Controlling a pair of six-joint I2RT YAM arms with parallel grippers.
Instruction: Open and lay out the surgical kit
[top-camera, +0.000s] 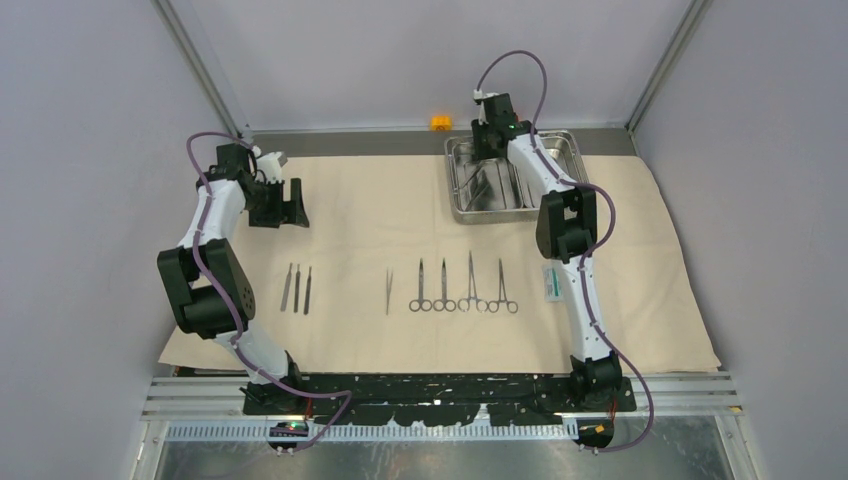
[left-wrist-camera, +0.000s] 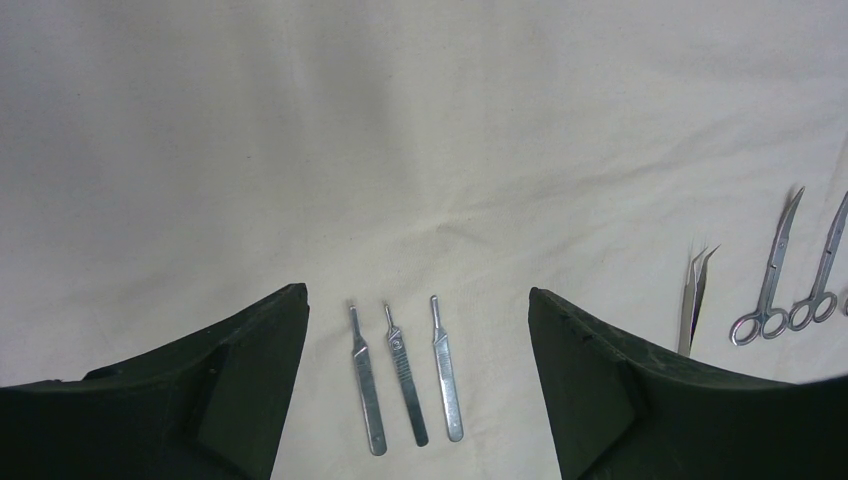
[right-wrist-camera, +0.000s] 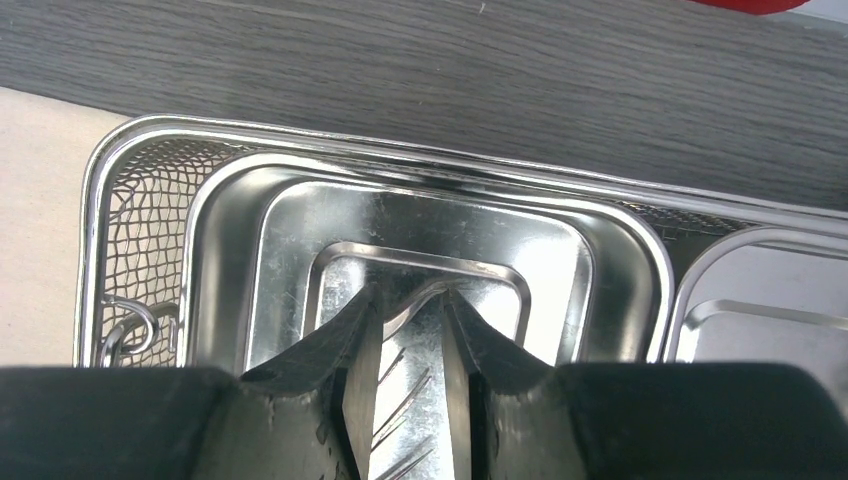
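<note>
Over the left part of the metal tray (top-camera: 462, 208), my right gripper stands open by a narrow gap. Between and below its fingertips shows the curved end of a metal instrument (right-wrist-camera: 412, 306); the fingers do not grip it. Thin tool tips (right-wrist-camera: 402, 408) lie beneath, inside the inner tray. On the cloth, three scalpel handles (left-wrist-camera: 403, 385) lie side by side at the left, then tweezers (top-camera: 389, 292). A row of scissors (top-camera: 421, 290) and clamps (top-camera: 472, 285) continues to the right. My left gripper (top-camera: 282, 206) hangs open and empty above the cloth.
A blue-and-white packet (top-camera: 552, 283) lies partly behind the right arm. Behind the cloth are a yellow block (top-camera: 441, 123) and a red object (right-wrist-camera: 752, 4). The tray's raised rim (right-wrist-camera: 450, 158) surrounds the right gripper. The cloth's left-centre is otherwise clear.
</note>
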